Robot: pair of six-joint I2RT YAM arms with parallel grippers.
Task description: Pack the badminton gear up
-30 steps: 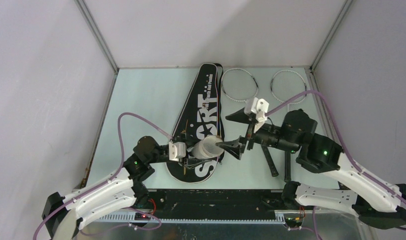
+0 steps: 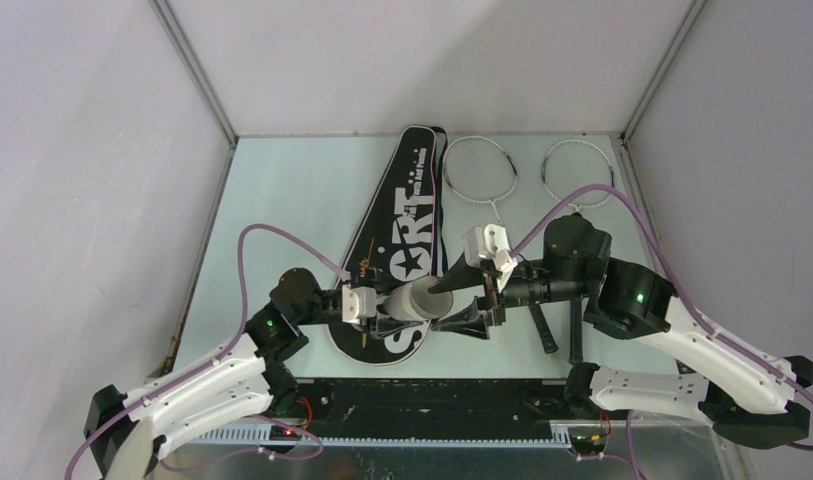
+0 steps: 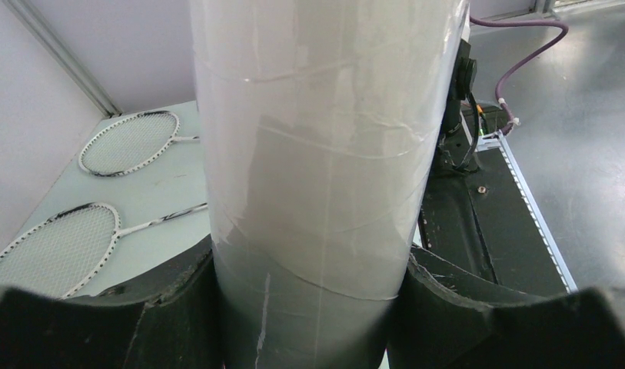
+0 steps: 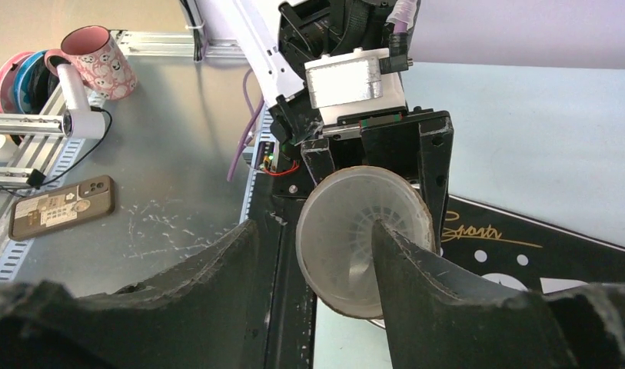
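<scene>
My left gripper [image 2: 387, 300] is shut on a white translucent shuttlecock tube [image 3: 324, 154], held above the black SPORT racket bag [image 2: 390, 232]. Its round end cap [image 4: 355, 234] faces my right gripper [image 2: 447, 300], which stands part open with one finger in front of that end; whether it touches it I cannot tell. Two white rackets [image 2: 479, 140] [image 2: 578, 142] lie on the board right of the bag, their handles partly under the right arm.
The pale board [image 2: 272, 190] is clear at the left. Walls enclose the back and sides. In the right wrist view, a mug [image 4: 101, 65] and a phone [image 4: 63, 206] lie on the metal surface beyond the board.
The right gripper has shifted left and its fingers have come up close to the tube's end. The left gripper and tube are nearly still.
</scene>
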